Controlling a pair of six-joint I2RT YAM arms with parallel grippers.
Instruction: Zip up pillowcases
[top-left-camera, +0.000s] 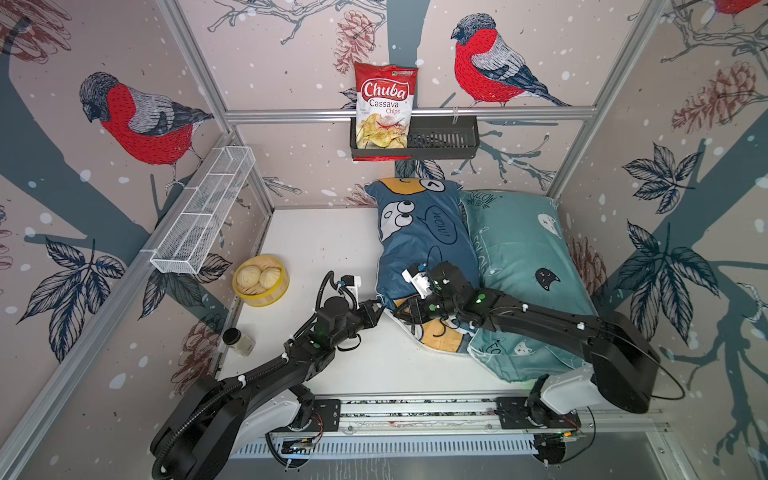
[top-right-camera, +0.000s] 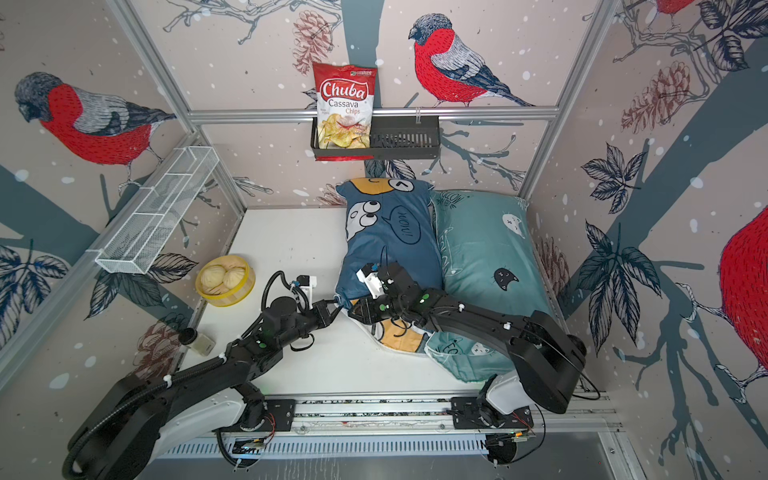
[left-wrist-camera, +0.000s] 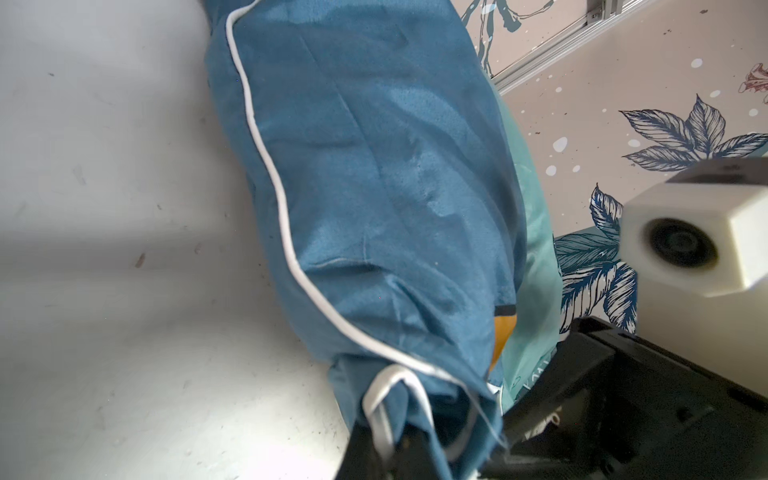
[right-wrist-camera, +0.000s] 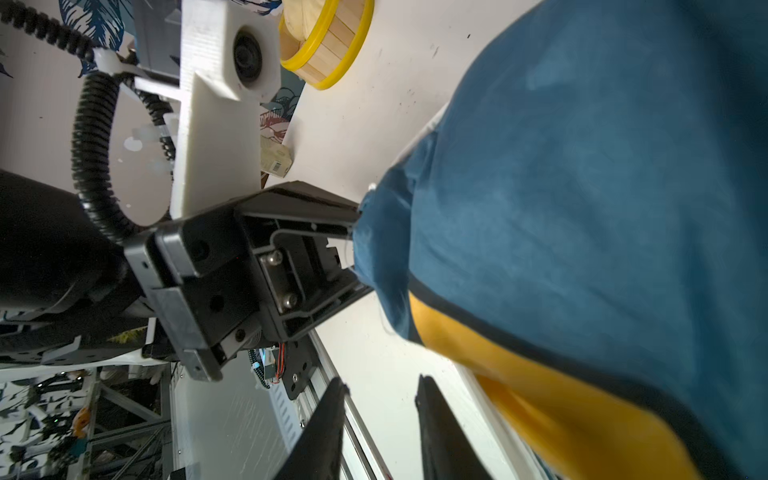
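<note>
A blue pillowcase (top-left-camera: 424, 224) with cartoon prints and white piping lies on the table, a teal pillowcase (top-left-camera: 520, 240) to its right. My left gripper (top-left-camera: 376, 308) is shut on the bunched near-left corner of the blue pillowcase, seen in the left wrist view with a loop of piping. My right gripper (top-right-camera: 360, 312) is just right of that corner; in the right wrist view its fingertips are part open, with nothing seen between them, below the orange band of the fabric. The zipper cannot be made out.
A yellow-rimmed basket (top-left-camera: 275, 292) and a jar (top-left-camera: 238, 342) stand at the left. A wire shelf (top-left-camera: 200, 208) is on the left wall; a dark tray (top-left-camera: 444, 148) with a chips bag (top-left-camera: 384, 104) hangs at the back. The left table is mostly clear.
</note>
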